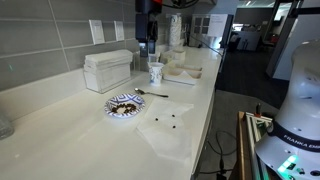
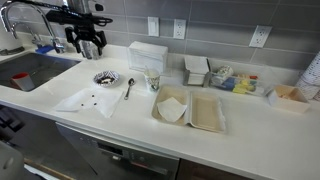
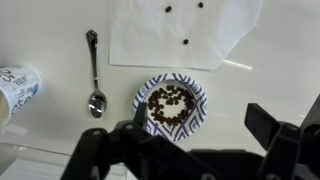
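Note:
A small white bowl with a blue patterned rim (image 3: 139,108) sits on the counter with several dark beans inside. Below it in exterior view 1, a white paper sheet (image 1: 165,142) lies flat, bearing a few dark beans (image 3: 186,41). A metal spoon (image 3: 97,101) rests beside the bowl, and a patterned white cup (image 3: 17,88) stands beyond the spoon. High above the counter is my gripper, its fingers wide apart and nothing between them. The bowl shows between and ahead of the fingers in the wrist view.
Against the tiled wall stands a white box (image 2: 149,55). Two shallow trays (image 2: 207,112) lie past the cup, with a clear container of packets (image 2: 238,83) behind them. A sink (image 2: 22,81) is at the far left. The counter's right side has an open bin on it in exterior view 2.

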